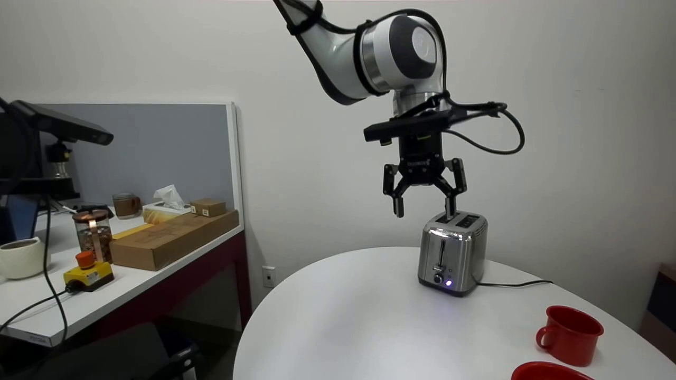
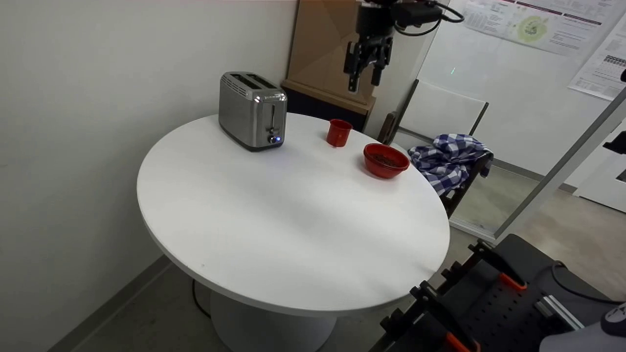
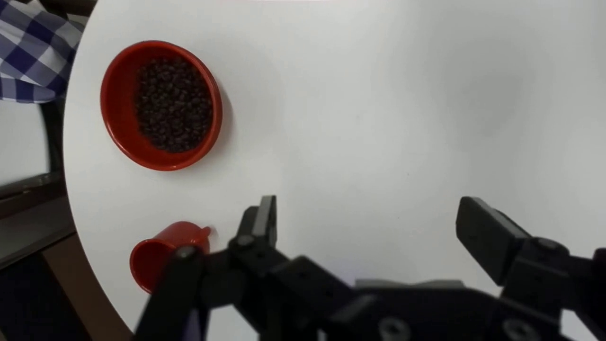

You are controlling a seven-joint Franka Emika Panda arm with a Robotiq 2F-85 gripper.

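My gripper (image 1: 424, 208) hangs open in the air above the round table, its fingers wide apart with nothing between them. A red mug (image 2: 338, 133) stands upright on the table. In the wrist view that mug (image 3: 183, 233) is at the lower left, partly covered by my gripper's left side. Beyond it sits a red bowl (image 3: 119, 108) of small dark beans, toward the table's edge; exterior view 1 shows only part of its rim (image 1: 548, 372). A silver toaster (image 1: 447, 258) with a lit button stands near the wall.
A black cord (image 1: 514, 284) runs from the toaster to the right. Most of the white tabletop (image 2: 281, 217) is bare. A chair with a blue checked cloth (image 2: 449, 158) stands beyond the bowl. On the left, a desk holds a cardboard box (image 1: 171, 240).
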